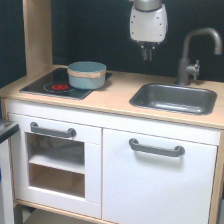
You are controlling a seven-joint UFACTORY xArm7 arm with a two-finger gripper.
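Observation:
The gripper (148, 47) hangs at the top centre, in front of the dark back wall and above the wooden counter (125, 95). Its fingers are small and dark in this view, so whether they are open or shut is unclear. A teal pot (87, 79) with a wooden-coloured band sits on the black cooktop (58, 87) at the left of the counter, below and left of the gripper.
A steel sink (173, 100) with a grey faucet (186, 67) fills the right of the counter. White cabinets (160, 190) with grey handles are below. A pale panel (5, 170) stands at the left edge. The middle of the counter is clear.

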